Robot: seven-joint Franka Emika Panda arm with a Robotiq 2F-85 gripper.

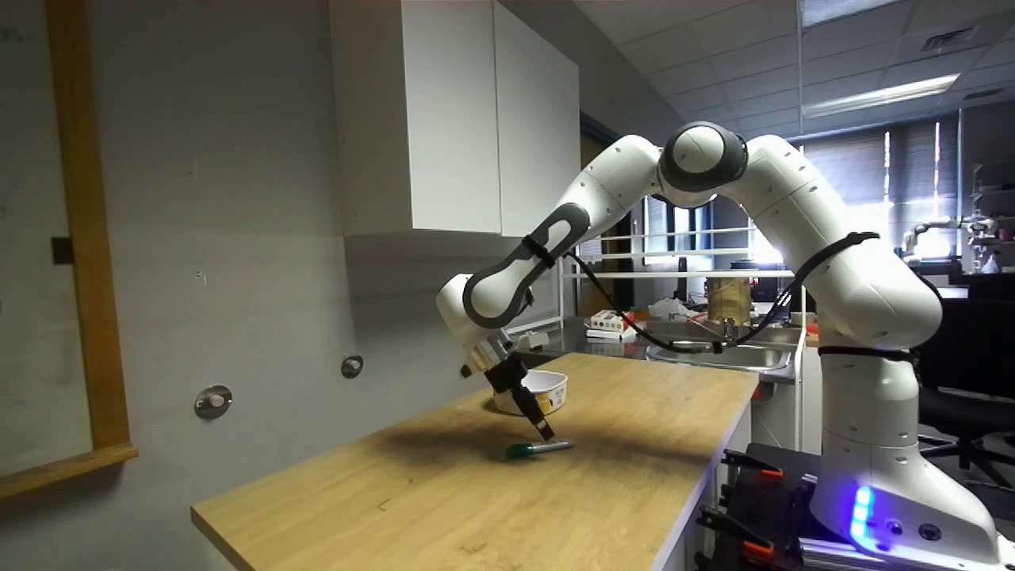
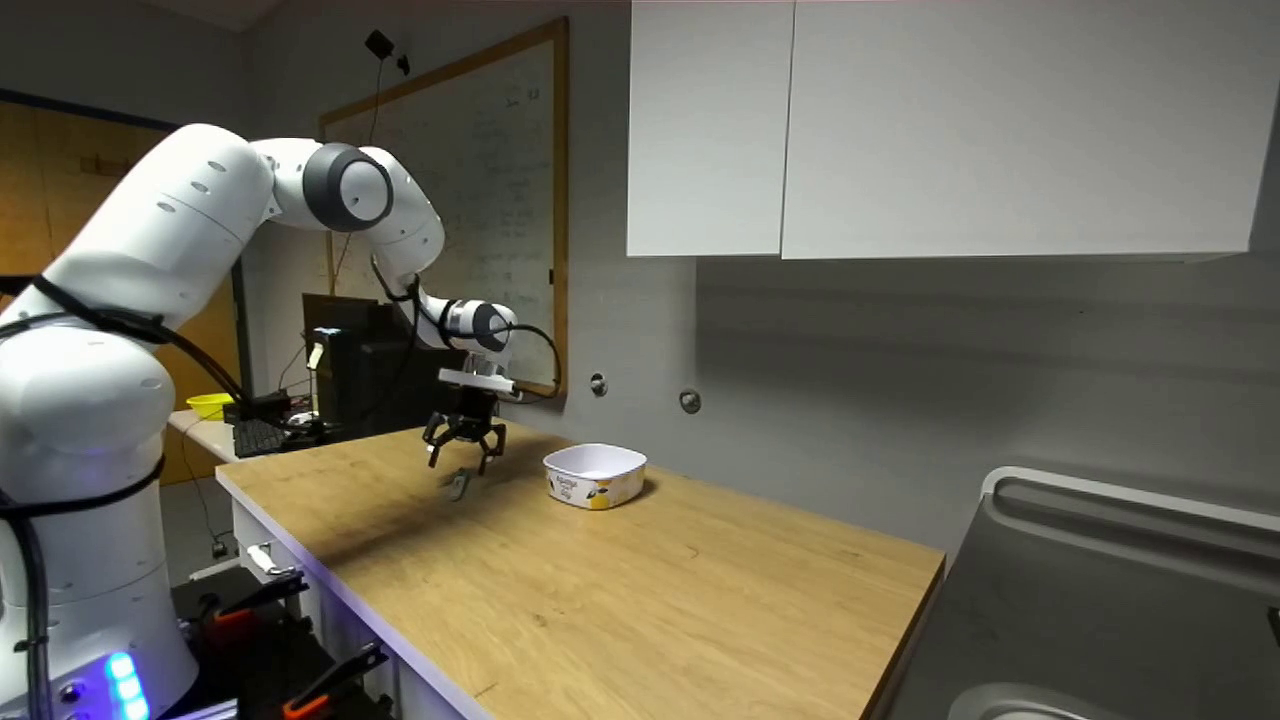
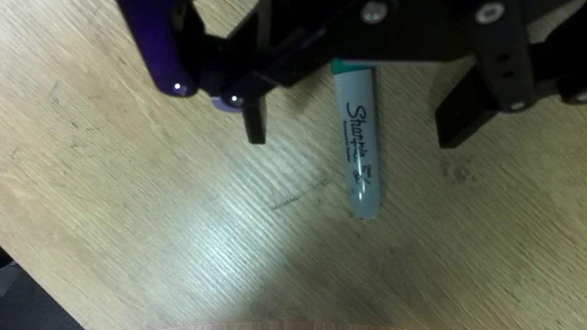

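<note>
A grey Sharpie marker with a green cap [image 3: 360, 140] lies flat on the wooden counter; most of its cap is hidden by the gripper in the wrist view. My gripper is open above it, with the marker between the two spread fingers but touched by neither as far as I can see. In exterior view 1 the gripper [image 1: 544, 433] points down at a slant just over the marker [image 1: 539, 448]. Exterior view 2 shows both fingers of the gripper [image 2: 459, 466] apart, the marker [image 2: 458, 484] below.
A white bowl with a printed fruit pattern [image 2: 596, 476] stands on the counter close to the gripper, toward the wall. White cabinets [image 2: 948, 132] hang above the counter. The counter's sink-side part [image 2: 720, 588] is bare.
</note>
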